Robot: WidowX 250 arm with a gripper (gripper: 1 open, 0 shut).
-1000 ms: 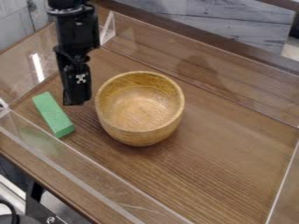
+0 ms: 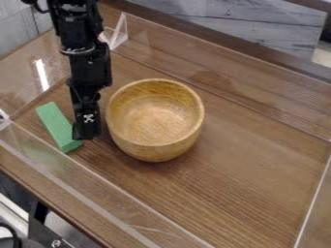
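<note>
The black arm's gripper (image 2: 84,124) hangs low over the wooden table, open, between a green block (image 2: 56,127) on the left and a large wooden bowl (image 2: 158,124) on the right. Its fingertips are close to the block's right side; whether they touch it I cannot tell. The bowl stands upright and looks empty.
The table (image 2: 246,174) is clear to the right of the bowl and in front of it. A pale grey wooden wall (image 2: 246,24) runs along the back. A dark cable or object shows at the lower left corner.
My gripper has come lower and nearer the front, down beside the green block. The block and bowl look unmoved.
</note>
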